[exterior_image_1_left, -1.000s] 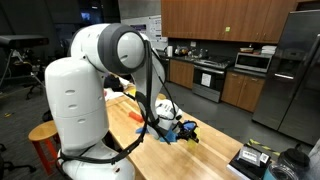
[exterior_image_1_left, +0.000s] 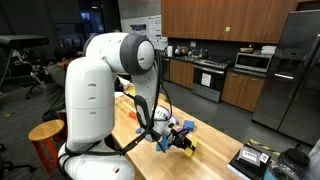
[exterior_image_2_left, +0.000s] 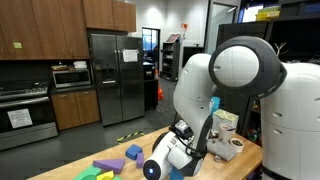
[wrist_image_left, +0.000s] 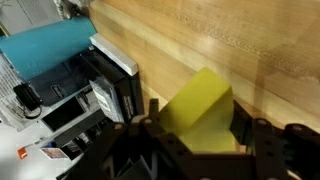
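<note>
A yellow block with a greenish face (wrist_image_left: 200, 105) sits between the dark fingers of my gripper in the wrist view, and the fingers are shut on it. In exterior view 1 the gripper (exterior_image_1_left: 187, 147) is low over the wooden table (exterior_image_1_left: 215, 165), with the yellow block (exterior_image_1_left: 193, 147) at its tip. Whether the block touches the table cannot be told. Exterior view 2 has the arm (exterior_image_2_left: 180, 150) in front, with the gripper's tips hidden.
Blue (exterior_image_2_left: 128, 137), purple (exterior_image_2_left: 108, 164) and green (exterior_image_2_left: 88, 173) blocks lie on the table. Dark boxes (exterior_image_1_left: 250, 157) and a black-lidded container (exterior_image_1_left: 294, 160) stand at its right in exterior view 1. Bare wood lies between the gripper and those boxes.
My gripper has come lower and a little nearer to the camera of exterior view 1. The yellow block has stayed at its tip.
</note>
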